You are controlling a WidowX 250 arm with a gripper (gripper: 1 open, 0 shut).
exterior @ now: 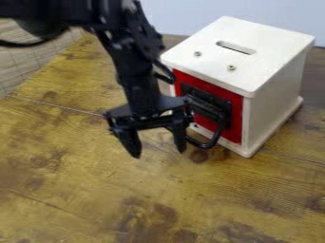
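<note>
A white box (275, 104) with a slotted top and a red front panel (191, 83) stands at the right, a black loop handle (216, 135) sticking out from its front. My black gripper (156, 142) is open just left of the handle, its fingers pointing down, slightly blurred. The arm hides part of the panel and handle; whether the gripper touches the handle I cannot tell.
The wooden table (89, 199) is bare at the front and left. A woven mat or surface shows at the far left, and a pale wall stands behind the box.
</note>
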